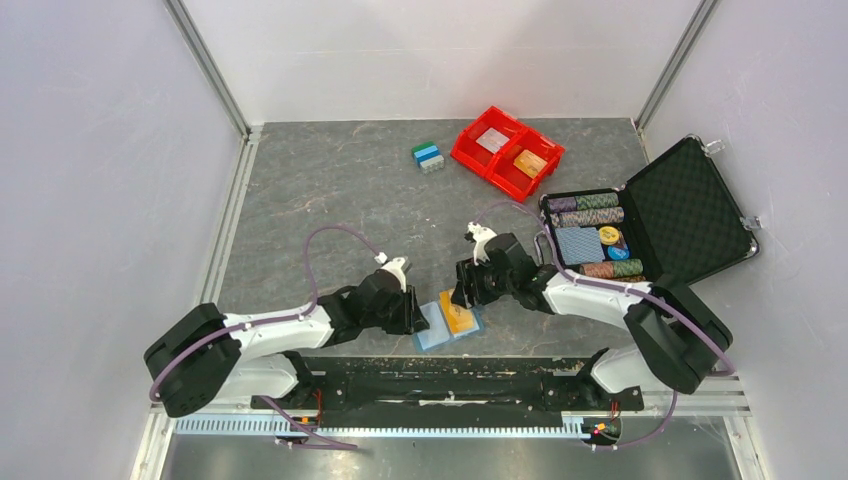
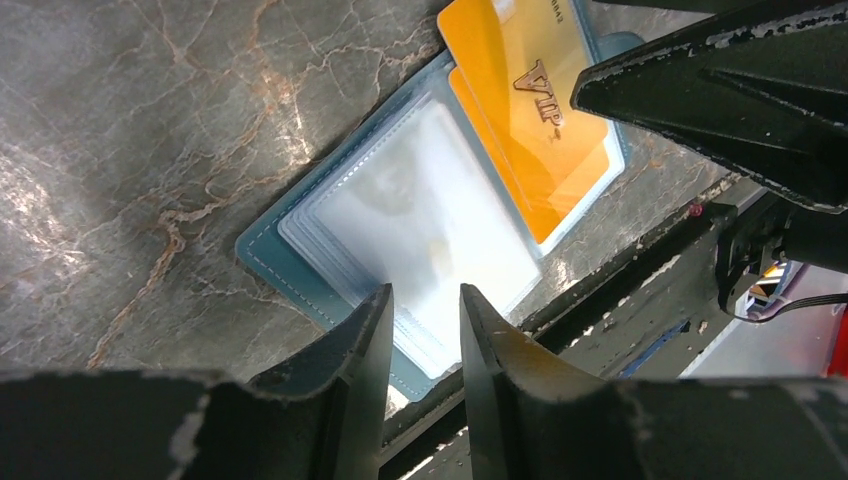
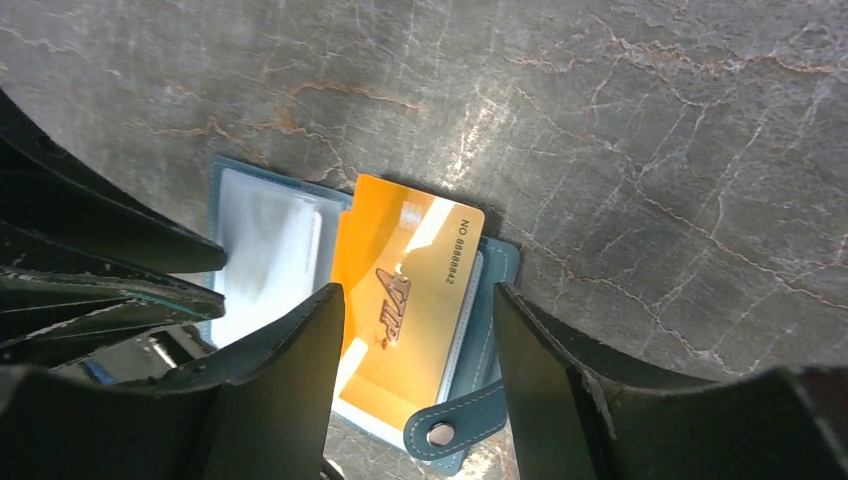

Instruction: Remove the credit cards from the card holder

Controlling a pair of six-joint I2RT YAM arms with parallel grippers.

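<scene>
The blue card holder point(image 2: 265, 235) lies spread open on the table, a clear pocket point(image 2: 430, 215) on its left half. Orange cards point(image 3: 430, 270) are in its right half, the top one partly sticking out. My left gripper is over the clear pocket near the holder's edge. Its fingers point(image 2: 372, 345) stand a narrow gap apart; whether they touch or pinch anything is unclear. Above the orange cards is my right gripper, open, one finger point(image 3: 315, 345) toward each long side of them. Nothing is gripped there.
A red two-part tray point(image 1: 511, 148) at the back holds a white card point(image 1: 492, 140) and an orange card point(image 1: 530, 163). Toy bricks point(image 1: 428, 157) stand beside it. An open black case point(image 1: 690, 215) with chips occupies the right. The table's left and middle are free.
</scene>
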